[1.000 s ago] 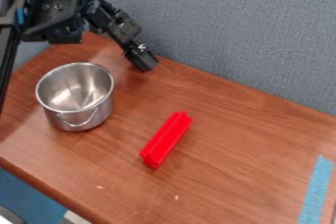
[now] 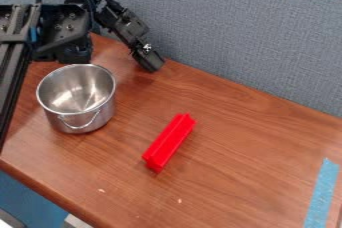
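The black robot arm reaches in from the upper left, its gripper (image 2: pixel 150 54) low over the back left of the wooden table, close to the grey-blue wall; whether it holds anything is too dark and small to tell. A steel pot (image 2: pixel 76 98) stands at the left of the table. A red block (image 2: pixel 168 142) lies to the pot's right, apart from the gripper.
The grey-blue padded wall (image 2: pixel 241 32) runs along the back. A strip of light blue tape (image 2: pixel 321 194) is at the right edge. The middle and right of the wooden table (image 2: pixel 241 172) are largely clear.
The dark upper parts of the arm at the left have shifted slightly. The gripper end moved slightly; the pot and red block are unchanged.
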